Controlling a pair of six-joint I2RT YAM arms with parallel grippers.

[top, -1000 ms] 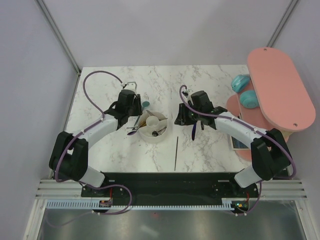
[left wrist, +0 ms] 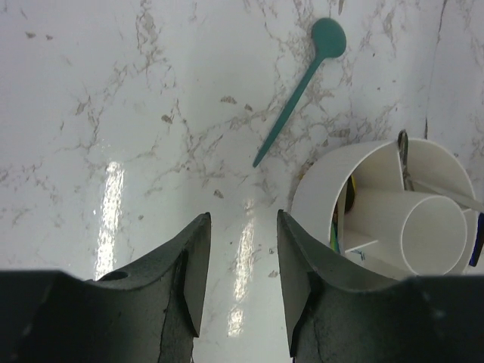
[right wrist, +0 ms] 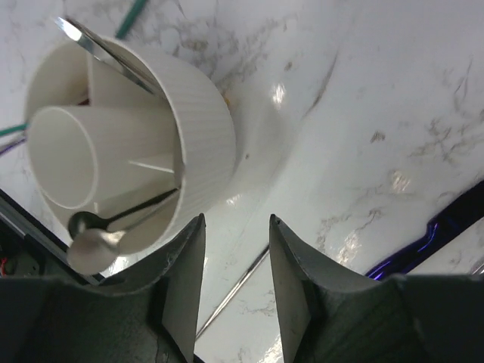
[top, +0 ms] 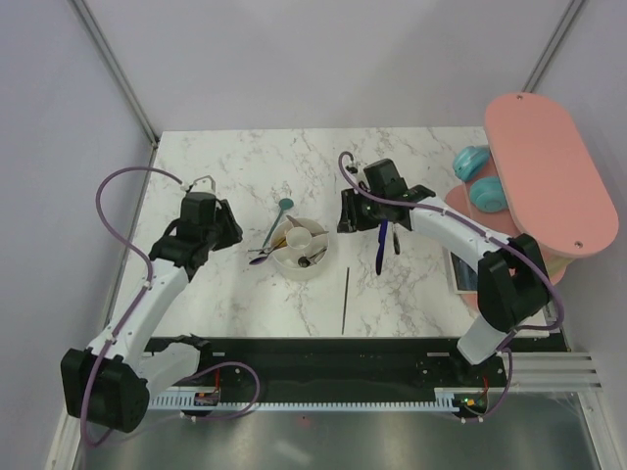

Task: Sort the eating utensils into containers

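The round white divided container [top: 300, 275] stands mid-table with several utensils in its compartments; a metal spoon [right wrist: 94, 248] and a dark one lean at its wall in the right wrist view. Behind and left of it, a teal spoon [left wrist: 302, 85] appears in the left wrist view. A thin metal utensil [top: 345, 302] lies on the table to the container's front right. Farther right are a blue-handled utensil [top: 381, 251] and a dark one [top: 397, 242]. My left gripper is open and empty, left of the container. Open and empty too, my right gripper is right of it.
A pink rack [top: 549, 176] with teal cups [top: 488, 194] and a tray [top: 462, 273] takes up the right side. The marble table [top: 181, 304] is bare at left and along the back.
My left gripper has moved left, away from the container and the teal spoon, and slightly forward. The right gripper has shifted a little left. The utensils look unmoved.
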